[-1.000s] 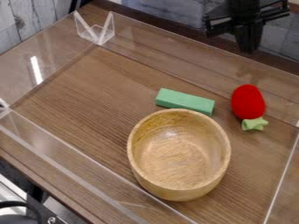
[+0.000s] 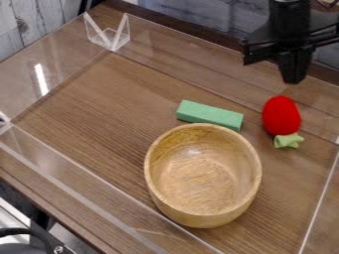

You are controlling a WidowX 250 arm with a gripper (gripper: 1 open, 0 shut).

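My gripper (image 2: 282, 47) hangs at the upper right of the camera view, above the back of the wooden table, its dark fingers pointing down; whether it is open or shut is hard to tell. Below it lies a red strawberry-like object (image 2: 281, 115) with a green leafy end (image 2: 288, 140). To its left lies a green block (image 2: 211, 114). A round tan bowl (image 2: 201, 174) stands at the front centre.
A clear plastic piece (image 2: 109, 30) sits at the back left. The left of the table (image 2: 79, 129) is otherwise bare. A dark wall or edge runs along the back right.
My gripper has moved slightly, shifting a little right and lower in the view since about a second ago. The objects on the table have not moved.
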